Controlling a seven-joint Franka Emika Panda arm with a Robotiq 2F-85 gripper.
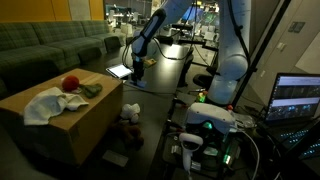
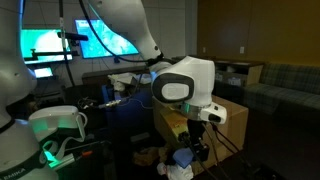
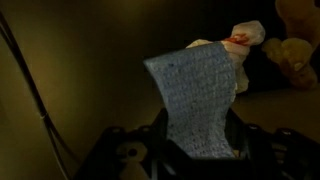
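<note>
A blue-grey cloth-like piece [image 3: 193, 85] fills the middle of the wrist view. My gripper is shut on it, and its dark fingers show dimly at either side of the lower part. In exterior view 2 the blue piece [image 2: 183, 157] hangs under the white arm [image 2: 185, 85]. Beyond it in the wrist view lie a white item with red marks [image 3: 240, 42] and a brown plush toy [image 3: 296, 50]. From exterior view 1 the gripper is small and its grip cannot be made out.
A brown box-like block [image 1: 85, 125] carries a white cloth [image 1: 50, 105], a red ball [image 1: 71, 84] and a green item [image 1: 91, 90]. Plush toys [image 1: 130, 132] lie on the dark floor beside it. Screens [image 1: 295, 98] stand at the right. A cable [image 3: 36, 100] crosses the wrist view's left.
</note>
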